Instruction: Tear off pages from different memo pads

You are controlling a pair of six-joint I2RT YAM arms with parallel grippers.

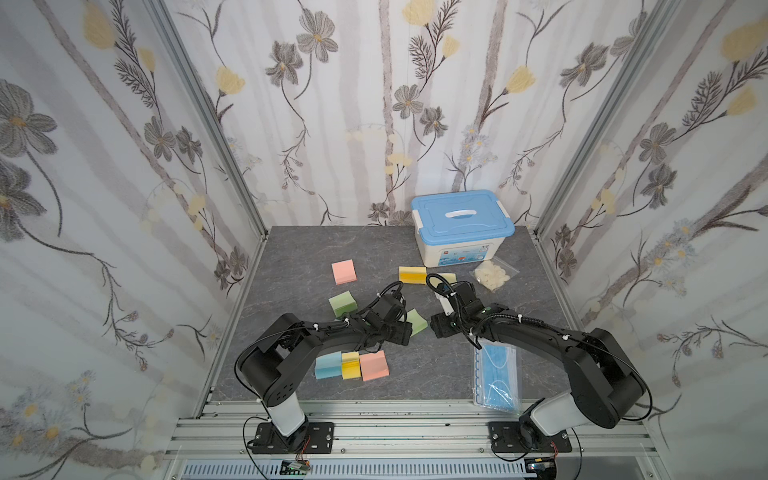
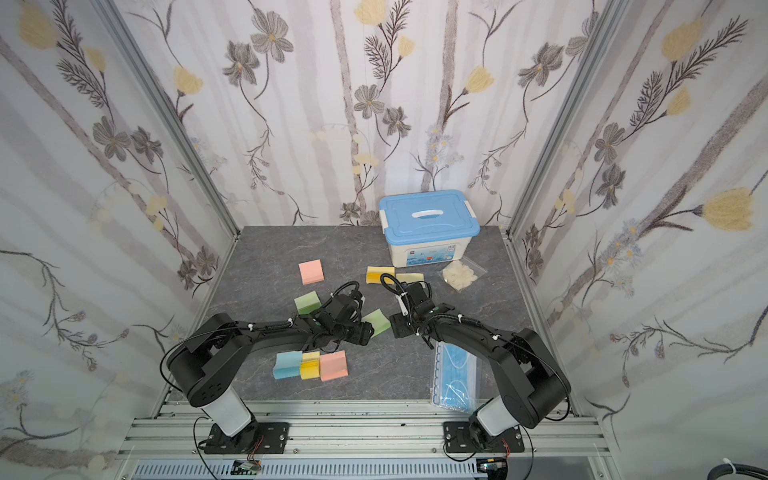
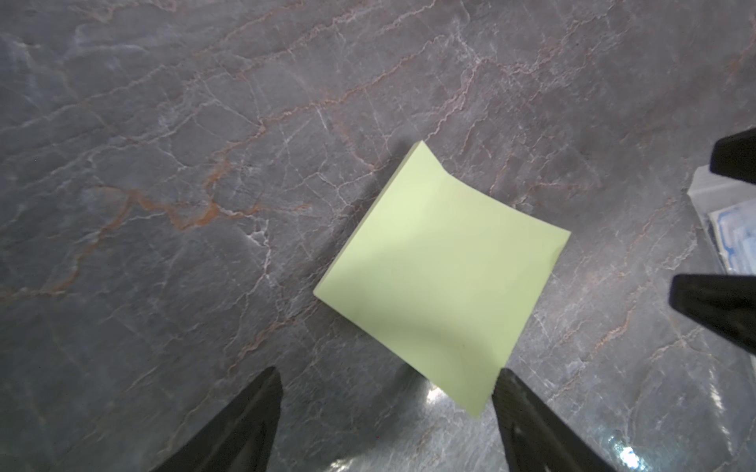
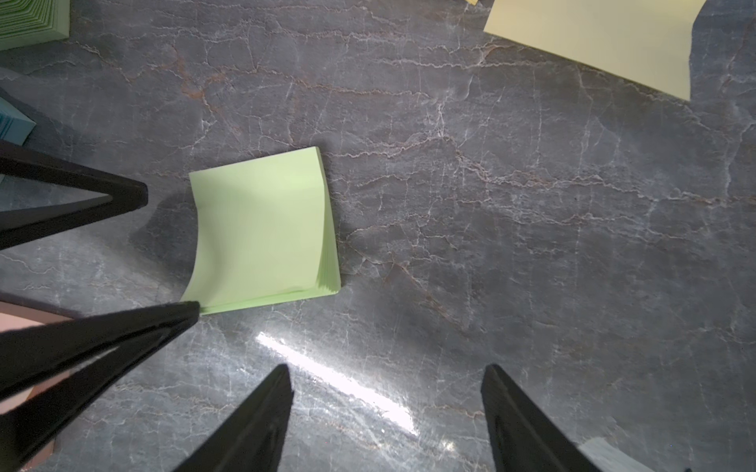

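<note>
A light green memo pad [image 3: 449, 275] lies on the table between both arms, its top sheets curling up at one edge. In the left wrist view my left gripper is open, with the tip of one finger [image 3: 519, 401] right by the pad's near corner; whether it touches I cannot tell. My right gripper has its fingers apart with bare table between them, and the pad [image 4: 260, 228] sits beyond, to the left. A green pad [image 1: 343, 304], a pink pad [image 1: 344, 272], a blue pad [image 1: 328, 365], a yellow pad [image 1: 350, 366] and a second pink pad [image 1: 373, 365] lie around.
At the back stands a blue-lidded box [image 1: 461, 228], with a clear bag [image 1: 493, 276] before it. A yellow pad [image 1: 412, 275] and a pale yellow sheet [image 4: 606, 39] lie near it. A packet of blue masks [image 1: 497, 376] is at the front right. Room is free at the back left.
</note>
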